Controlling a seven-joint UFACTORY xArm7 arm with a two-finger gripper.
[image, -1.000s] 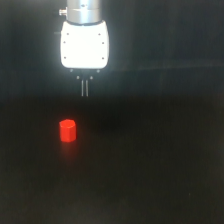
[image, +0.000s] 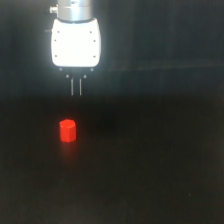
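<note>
A small red block (image: 68, 131) sits alone on the dark surface, left of centre. Above it and slightly to its right hangs my gripper (image: 76, 94), pointing down from the white hand (image: 76, 44). Its two thin fingers stand apart with only dark background between them, so it is open. The fingertips are clear of the block, with a visible gap below them.
The dark tabletop (image: 150, 160) is bare everywhere else in view. Behind it stands a dark backdrop with a faint pale horizontal line. No obstacles show around the block.
My gripper has shifted left and slightly up, nearly over the block. Its fingers have spread from a narrow gap to a wider one. The block has not moved.
</note>
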